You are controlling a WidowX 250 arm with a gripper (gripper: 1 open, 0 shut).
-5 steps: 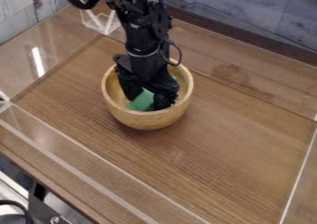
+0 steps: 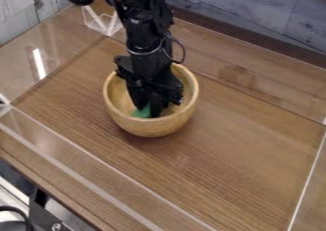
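Note:
My black gripper (image 2: pixel 148 94) reaches down from the top into a round wooden bowl (image 2: pixel 154 127) near the middle of the table. Its fingers are low inside the bowl, over a green object (image 2: pixel 141 112) that is mostly hidden by them. I cannot make out whether the fingers are touching or holding it, or how wide they stand.
The wooden tabletop (image 2: pixel 230 168) is bare to the right, front and left of the bowl. A pale wall runs along the back and top right. A small clear plastic item (image 2: pixel 102 17) sits at the back left.
The gripper has shifted slightly within the bowl, and its fingers now cover less of the right of the bowl's inside, while hiding more of the green object.

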